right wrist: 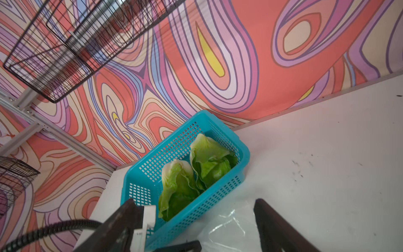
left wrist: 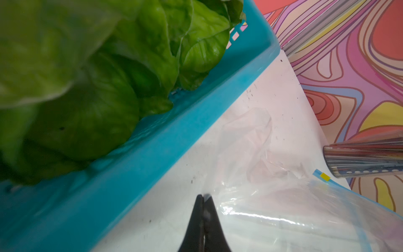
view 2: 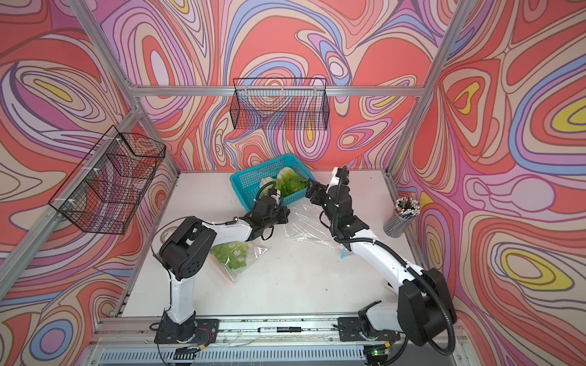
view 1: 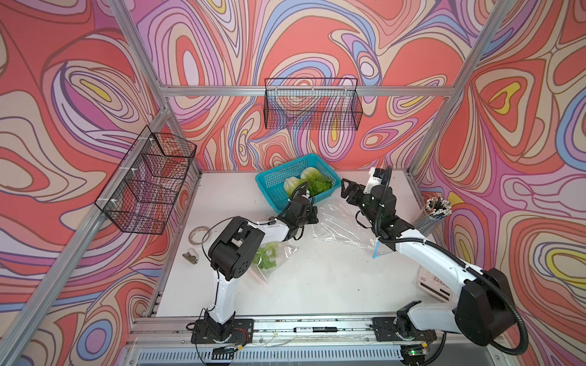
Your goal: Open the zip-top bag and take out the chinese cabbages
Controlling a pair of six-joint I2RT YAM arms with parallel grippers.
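Two green-and-pale chinese cabbages (right wrist: 178,180) lie in the blue perforated basket (view 1: 277,177) at the back. A clear, flattened zip top bag (view 1: 341,227) with a blue zip strip (left wrist: 361,226) stretches in front of the basket, its zip end to the right. My left gripper is shut on the bag's left end, close to the basket's front wall. Raised above the right part of the bag, my right gripper stands open and empty. A second clear bag (view 2: 235,256) with green leaves inside lies front left, partly under the left arm.
A mesh cup of sticks (view 2: 403,213) stands at the right edge. A wire basket (view 1: 312,106) hangs on the back rail, another (view 1: 149,183) on the left. A tape ring (view 1: 198,235) lies at left. The front middle table is clear.
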